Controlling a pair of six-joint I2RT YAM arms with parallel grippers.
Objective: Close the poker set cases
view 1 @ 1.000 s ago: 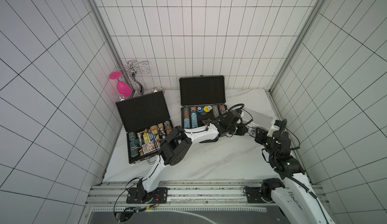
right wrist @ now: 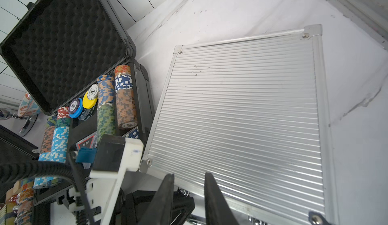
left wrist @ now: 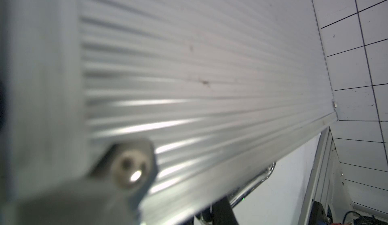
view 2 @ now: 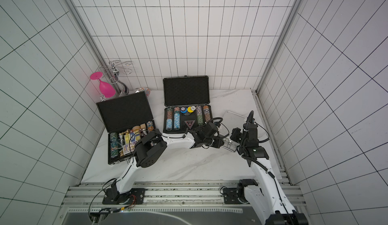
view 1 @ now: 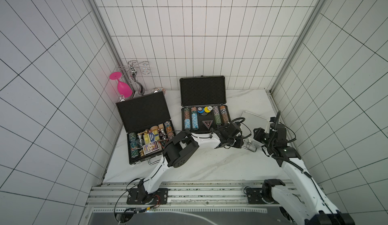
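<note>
The silver ribbed case [right wrist: 242, 115] lies with its lid down at the right of the table. Its chrome handle [left wrist: 254, 182] sticks out from the front edge. My left gripper [view 1: 242, 142] is at that edge, and its dark fingers [left wrist: 223, 213] are shut on the handle, partly cut off by the frame. My right gripper stands open and empty above the front of the lid. The middle black case [view 1: 202, 91] stands open, its lid upright and chip stacks [right wrist: 125, 99] inside. Another black case [view 2: 125, 111] at the left is open too, holding chips and card boxes.
A pink glass [view 1: 124, 89] and a metal rack [view 1: 135, 73] stand in the back left corner. My left arm crosses in front of both open cases. The table's front middle [view 1: 210, 164] is free.
My left gripper has come toward the table's front, and the silver case now sits nearer the front edge. The right arm has shifted left and farther back.
</note>
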